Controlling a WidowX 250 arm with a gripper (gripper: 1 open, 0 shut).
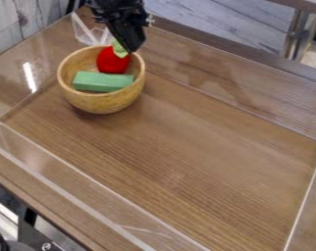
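Observation:
A wooden bowl [102, 100] sits at the upper left of the table in the camera view. It holds a green block [102, 82] and a red round object [114, 59] with a small green top. The black gripper [131, 41] is right over the red object, near its top. Whether its fingers are open or shut is hard to see, and part of the red object's top is hidden behind it.
The wooden table [213, 157] is bare across its middle and right. A metal ledge runs along the back right edge, and a pale wall stands at the back left.

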